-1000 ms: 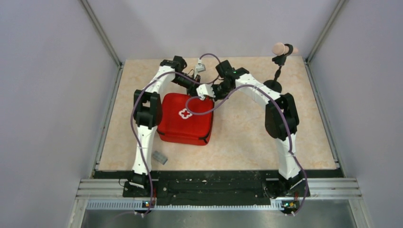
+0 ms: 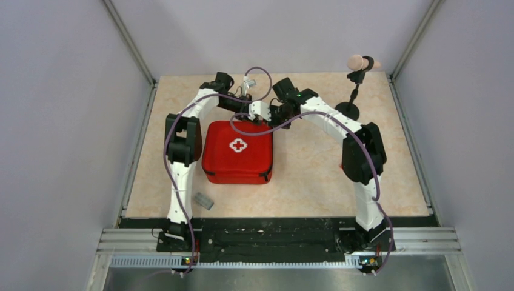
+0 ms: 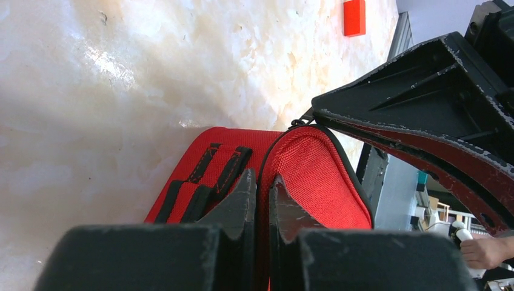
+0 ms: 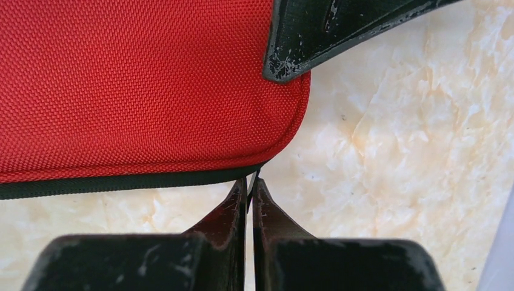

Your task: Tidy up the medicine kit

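Note:
The red medicine case (image 2: 236, 159) with its white cross badge lies lid-up and looks closed, left of centre on the table. At its far edge my left gripper is shut on the red fabric and dark piping. Close beside it, at the case's far right corner, is my right gripper. Its tips are shut on a thin zipper pull (image 4: 254, 177) just beneath the black zipper band (image 4: 121, 183). From the left wrist view the zipper slider (image 3: 298, 123) shows at the right gripper's tip. What lies inside the case is hidden.
A small grey box (image 2: 203, 201) lies near the front left edge. A black stand (image 2: 348, 110) with a pale round top is at the back right. A small orange-red block (image 3: 354, 18) sits on the right side. The table's middle right is free.
The case has turned slightly, its front right corner shifting right and back. Both forearms have moved a little, the left one leftward; the grippers stay near the case's far edge.

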